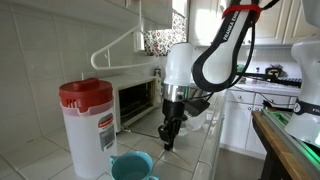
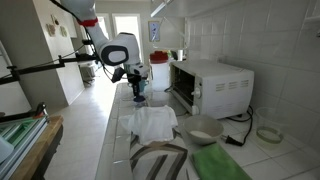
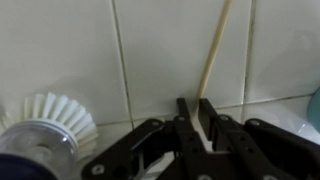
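Note:
In the wrist view, my gripper points down at the white tiled counter. A thin pale wooden stick (image 3: 214,48) runs from its fingertips toward the top of the frame. The two fingers stand close together, with the stick's near end at the gap. Whether they grip it is not clear. In exterior view 1 the gripper (image 1: 168,140) is low over the counter, behind the light blue mug (image 1: 132,166). Exterior view 2 shows the arm (image 2: 120,50) at the far end of the counter, its fingertips too small to judge.
A red-lidded white canister (image 1: 90,130) stands left of the mug. Beside the gripper lies a white-bristled brush (image 3: 55,118). The toaster oven (image 2: 213,88), white cloth (image 2: 152,123), bowl (image 2: 200,128) and green cloth (image 2: 218,163) sit farther along the counter.

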